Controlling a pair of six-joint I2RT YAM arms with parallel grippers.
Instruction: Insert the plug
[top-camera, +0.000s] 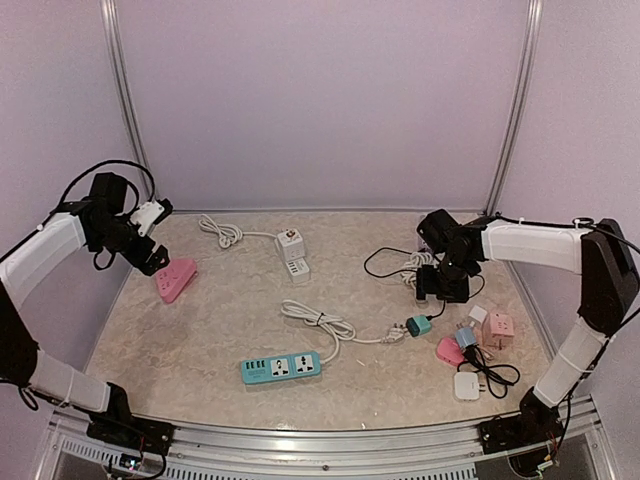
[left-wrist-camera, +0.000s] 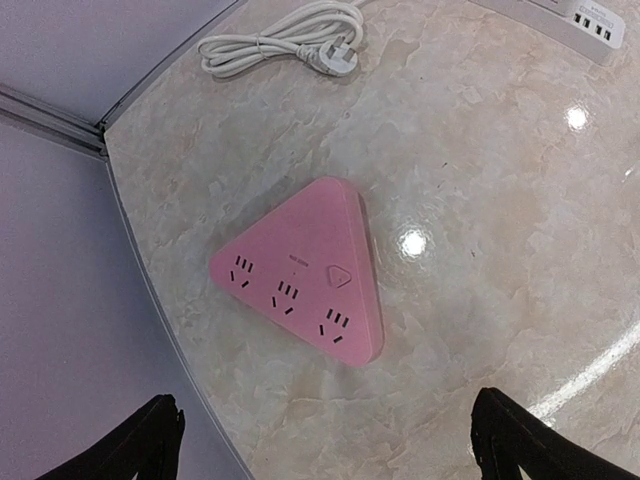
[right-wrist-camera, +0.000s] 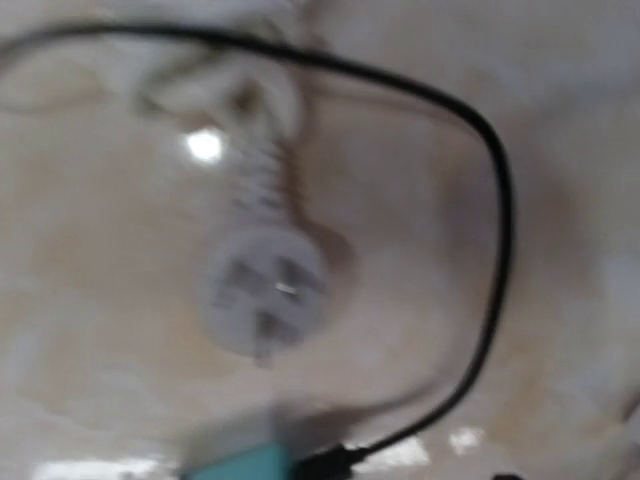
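In the right wrist view, blurred by motion, a round white plug (right-wrist-camera: 262, 285) shows its pins, with its cable behind it. A teal adapter (right-wrist-camera: 245, 464) on a black cable (right-wrist-camera: 502, 220) lies at the bottom edge. From the top, my right gripper (top-camera: 440, 292) is low at the right, over the coiled white cable (top-camera: 415, 262), its fingers apart and the plug mostly hidden. My left gripper is open and empty, above the table close to the pink triangular socket block (left-wrist-camera: 300, 265). A teal power strip (top-camera: 281, 367) lies front centre.
Another white plug (top-camera: 395, 333) lies near the teal adapter. Chargers, a pink cube (top-camera: 498, 329) and a coiled black cable (top-camera: 490, 372) crowd the front right. A white socket tower (top-camera: 290, 244) stands at the back. The table's left middle is clear.
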